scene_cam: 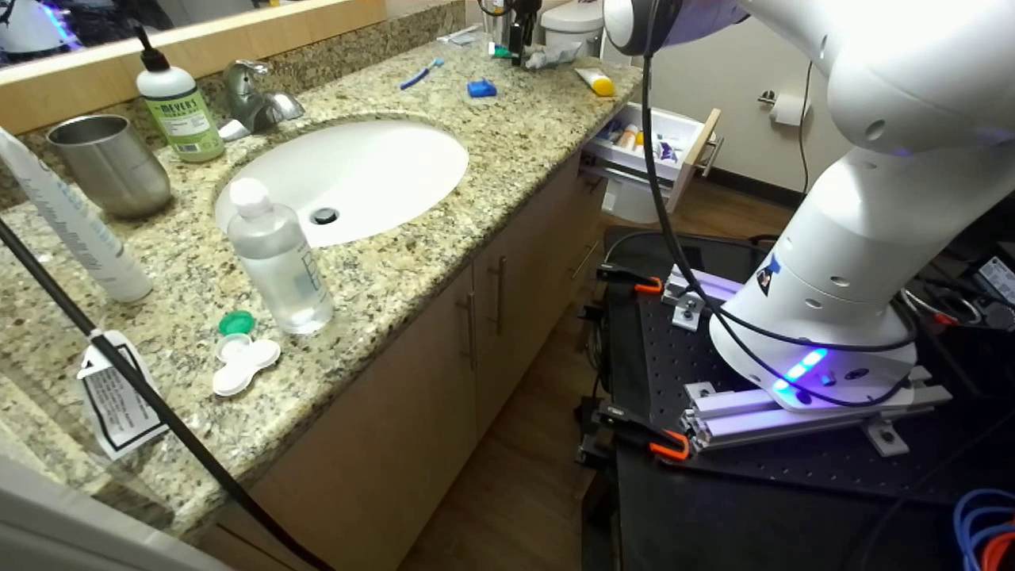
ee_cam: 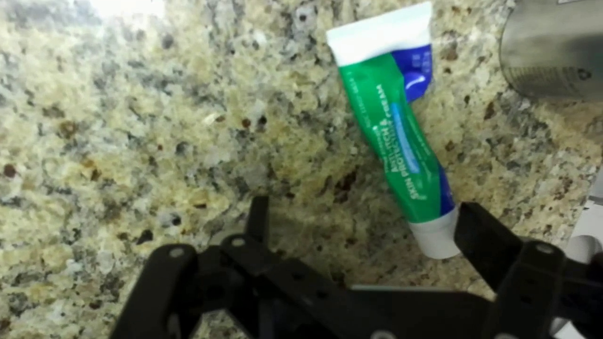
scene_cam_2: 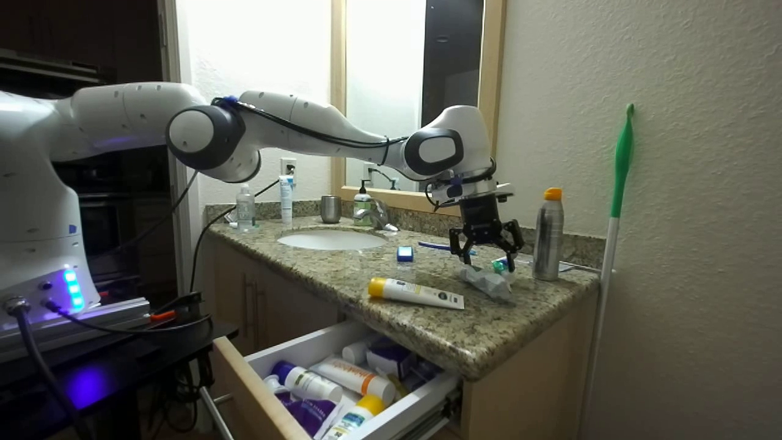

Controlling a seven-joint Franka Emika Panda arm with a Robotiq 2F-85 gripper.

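In the wrist view a green and blue cream tube [ee_cam: 395,141] lies on the granite counter, its white cap close to my right-hand finger [ee_cam: 480,237]. My gripper is open, with bare counter showing across most of the gap. From the side, the gripper [scene_cam_2: 489,264] points down low over the counter's far end. Only a bit of the green tube [scene_cam_2: 500,265] shows there, behind a crumpled pale tissue [scene_cam_2: 485,282]. Whether a fingertip touches the cap, I cannot tell.
A silver spray can [scene_cam_2: 548,238] stands just right of the gripper. A yellow-capped tube [scene_cam_2: 418,292], a blue floss box [scene_cam_2: 404,253] and a toothbrush [scene_cam: 421,74] lie nearby. Below the counter, an open drawer [scene_cam_2: 256,396] is full of tubes and bottles. The sink [scene_cam: 381,171] is empty.
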